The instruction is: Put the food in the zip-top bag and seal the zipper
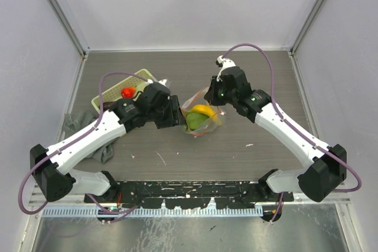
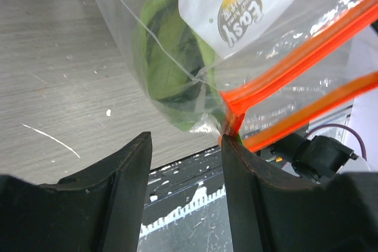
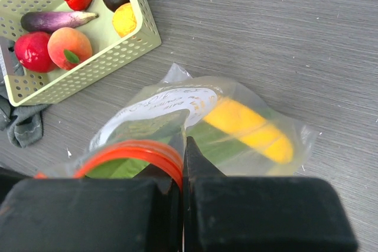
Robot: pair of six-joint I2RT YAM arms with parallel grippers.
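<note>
The clear zip top bag (image 1: 216,123) with an orange zipper hangs between my two arms, its mouth gaping. Inside it are a yellow, banana-like food (image 1: 204,110) and a green food (image 1: 196,121). My right gripper is shut on the bag's rim; the orange zipper strip (image 3: 144,150) runs in between its fingers. My left gripper is open at the bag's left side, its fingers well apart. A corner of the orange zipper (image 2: 239,101) lies just past the tip of its right-hand finger; whether they touch is unclear.
A pale green basket (image 3: 88,77) at the left holds several foods, including a peach (image 3: 69,47) and an eggplant (image 3: 56,20). Beside it lies a dark grey cloth (image 1: 101,153). The table's right side is clear.
</note>
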